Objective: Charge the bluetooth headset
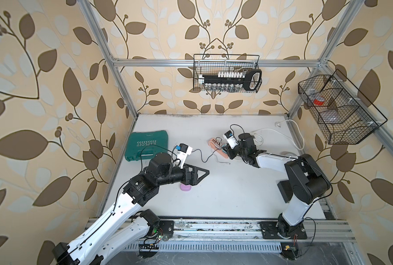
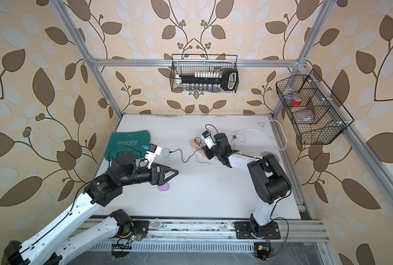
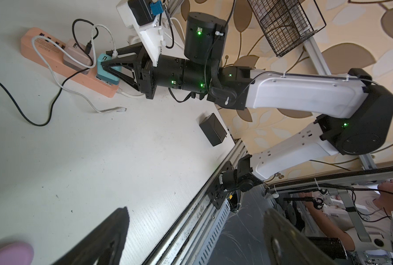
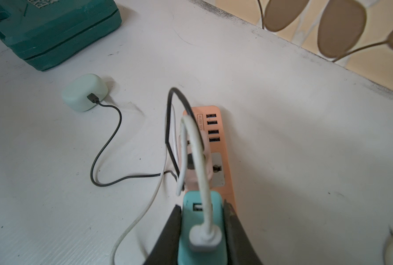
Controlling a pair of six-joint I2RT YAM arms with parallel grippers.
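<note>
A mint headset case [image 4: 85,91] lies on the table with a black cable plugged into it, running toward the orange power strip [image 3: 37,50]. A pinkish charger [image 3: 74,56] sits on the strip. My right gripper [image 2: 205,149] is shut on a teal charger [image 4: 192,243] at the strip's near end, with a white cable plug on its top. My left gripper [image 1: 203,174] hangs open over the front left of the table, nothing between its fingers, near a pink oval object [image 3: 8,256].
A green case [image 1: 145,143] lies at back left. A white cable [image 2: 280,132] loops at back right. A black box [image 3: 212,129] sits at front right. Wire baskets [image 1: 227,77] hang on the frame. The front centre of the table is clear.
</note>
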